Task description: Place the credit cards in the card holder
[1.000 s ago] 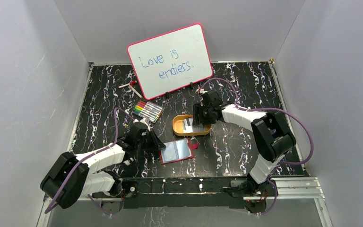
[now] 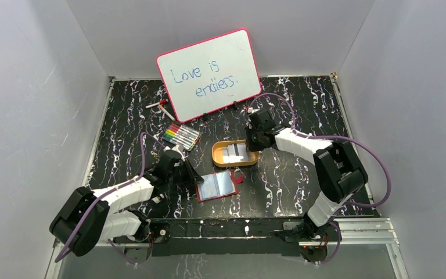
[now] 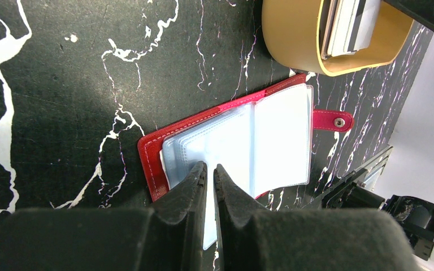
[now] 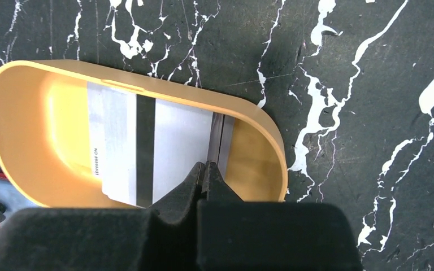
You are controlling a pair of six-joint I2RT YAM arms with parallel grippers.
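Observation:
A red card holder (image 2: 216, 185) with clear sleeves lies open on the table; my left gripper is shut at its left sleeve edge, and whatever lies between the fingertips is hard to make out. Above the holder, a yellow tray (image 4: 45, 130) holds white cards (image 4: 178, 147), one with a black stripe, and a few grey card edges at the right. My right gripper is shut over the tray at those right-hand edges, with nothing visible between its fingertips.
A whiteboard (image 2: 209, 75) stands at the back, with loose markers and a set of coloured markers (image 2: 181, 136) in front of it. The table is clear at the far left and right.
My right gripper has shifted slightly right along the tray and now looks narrower, showing more of the cards. Its fingers closed at the grey card edges in the yellow tray but did not catch a card. The left arm has not visibly moved.

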